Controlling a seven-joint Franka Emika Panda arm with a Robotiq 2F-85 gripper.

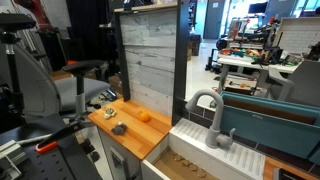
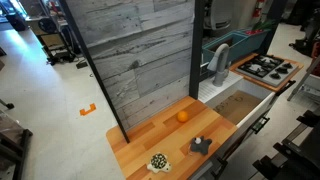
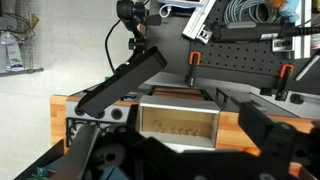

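My gripper is in the lower part of the wrist view, its dark fingers spread wide to either side with nothing seen between them. Beyond that gap, a pulled-out drawer [image 3: 178, 123] shows several small rings on a light-wood bottom. On the wooden counter [image 2: 160, 133] lie a small orange ball [image 2: 183, 116], a dark grey star-shaped piece [image 2: 200, 145] and a cream, spotted round item [image 2: 158, 162]. The grey faucet [image 1: 207, 110] stands upright beside the drawer. In both exterior views the gripper's fingertips cannot be made out.
A grey plank panel [image 1: 150, 68] rises behind the counter. To the right in exterior view 2 sits a stove top [image 2: 268, 68]. Cables [image 3: 250, 12] and tools lie on the dark base near the arm. Open floor [image 2: 50, 110] spreads out at the left.
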